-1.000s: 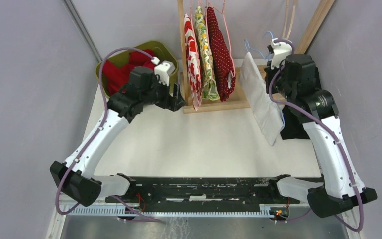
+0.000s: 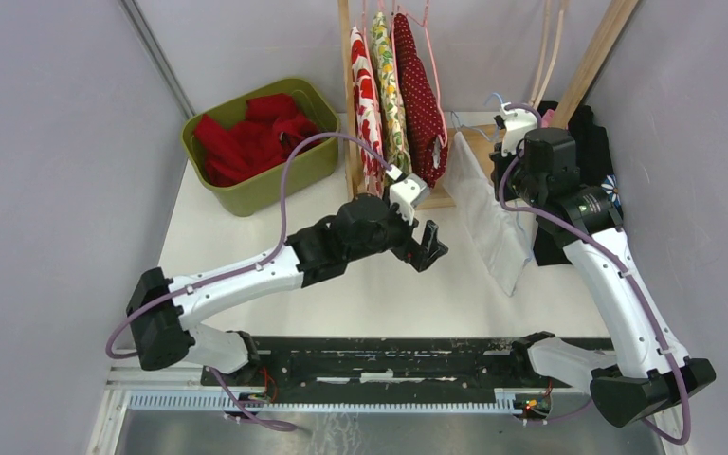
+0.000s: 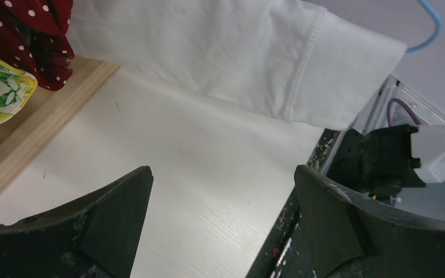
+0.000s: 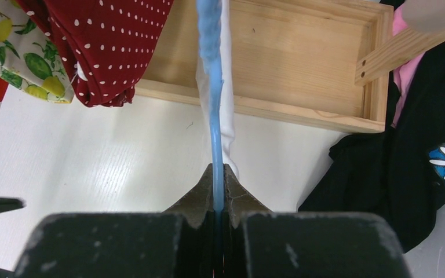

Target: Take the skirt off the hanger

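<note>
A white skirt [image 2: 491, 223] hangs at a slant from a light blue hanger [image 2: 461, 120] on the right side of the workspace. My right gripper is shut on the hanger's blue bar; the skirt [image 4: 226, 104] shows as a narrow white strip behind the bar. From the left, my left gripper [image 2: 430, 248] faces the skirt, standing open and apart from it. In the left wrist view the skirt [image 3: 226, 52] stretches across the top beyond the spread fingers [image 3: 116, 214], and a bit of the hanger [image 3: 431, 26] shows at upper right.
Three patterned garments, the nearest a red dotted one [image 2: 417, 100], hang on a wooden rack with a tray base [image 4: 301, 58]. Back left stands a green basket [image 2: 237, 201] holding red cloth. Black clothing [image 4: 382, 168] lies at right. The white tabletop [image 2: 341, 294] is clear in front.
My left arm has swung right from near the basket toward the skirt. The right gripper, with hanger and skirt, shifted slightly left and toward the front.
</note>
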